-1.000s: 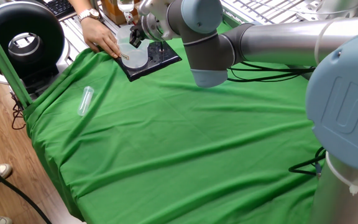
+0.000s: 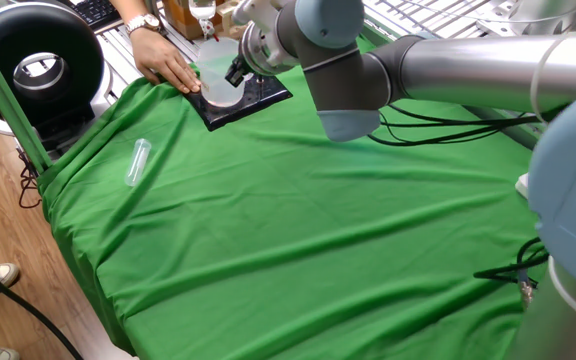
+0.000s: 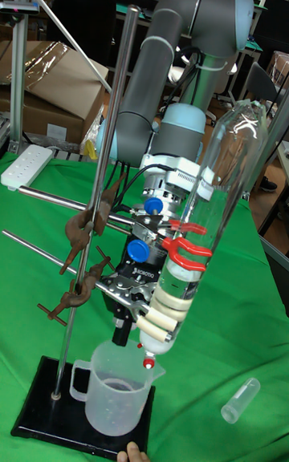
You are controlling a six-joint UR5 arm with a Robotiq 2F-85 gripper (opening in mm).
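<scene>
A translucent plastic jug (image 3: 118, 394) with a handle stands upright on the black stand base (image 3: 47, 415). Above it, a clear glass funnel vessel (image 3: 209, 214) leans in red-tipped clamps (image 3: 184, 248), its red-tipped outlet over the jug's spout side. My gripper (image 2: 235, 72) is beside the jug's upper part in exterior view 1. From exterior view 3 the black gripper (image 3: 122, 334) points down behind the clamps, its tip at the jug's rim. The clamps partly cover it, and how its fingers stand is too small to make out.
A person's hand (image 2: 166, 65) rests at the stand base's edge. The metal stand rod (image 3: 98, 196) rises close to my arm. On the green cloth (image 2: 298, 240) lies a clear tube (image 2: 138, 162); much of the cloth is otherwise bare.
In exterior view 1 my gripper has shifted right and slightly down across the jug's upper part, and the arm has swung a little rightward. The hand and the tube have stayed put.
</scene>
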